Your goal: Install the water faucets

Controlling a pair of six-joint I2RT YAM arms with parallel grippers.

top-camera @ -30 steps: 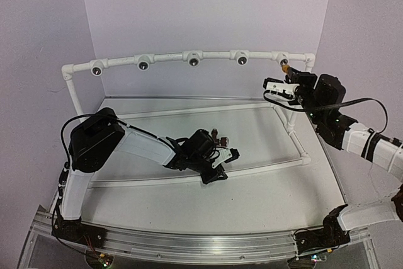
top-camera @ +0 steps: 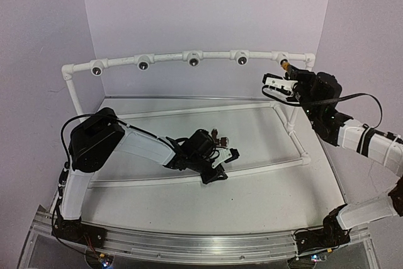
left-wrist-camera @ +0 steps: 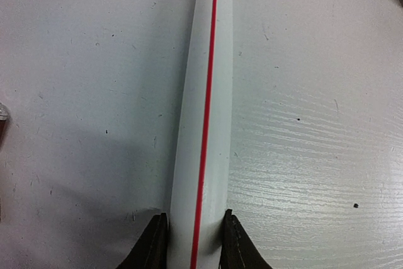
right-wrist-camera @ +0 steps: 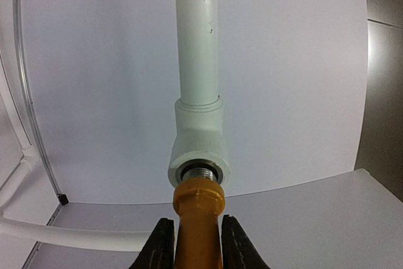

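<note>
An orange-brown faucet (right-wrist-camera: 199,225) is clasped between the fingers of my right gripper, which is shut on it. Its threaded end sits at the mouth of a white tee socket (right-wrist-camera: 199,142); some thread still shows, and how deep it sits I cannot tell. From above, the faucet (top-camera: 285,65) meets the rightmost tee of the upper pipe. My left gripper is shut on the lower front pipe (left-wrist-camera: 204,111), a white tube with a red stripe. More faucets (top-camera: 220,138) lie on the board behind the left gripper, partly hidden.
Along the upper pipe (top-camera: 217,55) several other tees, such as the one at its middle (top-camera: 193,59), have open, empty mouths. The white frame's right upright (top-camera: 293,118) stands below the right gripper. In front of the lower pipe the board (top-camera: 264,200) is clear.
The right gripper, with the faucet in it, has shifted slightly at the rightmost tee, and its forearm has moved a little. The left arm has stayed where it was.
</note>
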